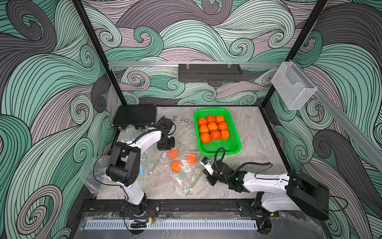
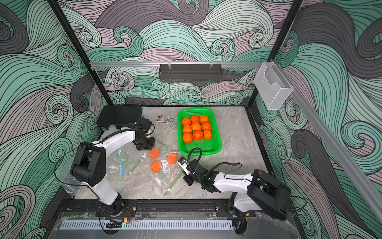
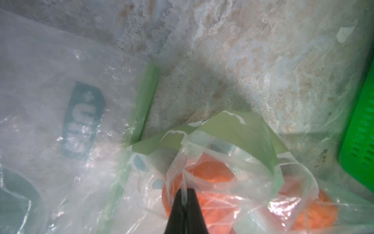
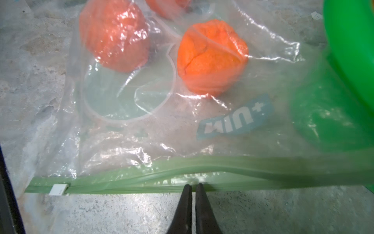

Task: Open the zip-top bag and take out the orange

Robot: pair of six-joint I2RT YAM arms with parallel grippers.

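A clear zip top bag (image 4: pixel 155 144) with three oranges inside lies flat on the table. Its green zip edge (image 4: pixel 241 175) crosses the right wrist view, and a white slider (image 4: pixel 58 189) sits near that edge's left end. My right gripper is shut on the zip edge near its middle. At the bag's far end, my left gripper is shut on a thin fold of the plastic, beside an orange (image 3: pixel 212 171). The green bottom fold (image 3: pixel 241 130) stands up in creases there. Another orange (image 4: pixel 212 56) shows clearly through the plastic near the zip.
A green basket (image 1: pixel 234 148) with several oranges stands just behind the bag's right side. Another clear bag with a green zip (image 3: pixel 142 103) lies flat on the left, partly under the left arm. A black case (image 1: pixel 135 114) occupies the back left corner. The right side is clear.
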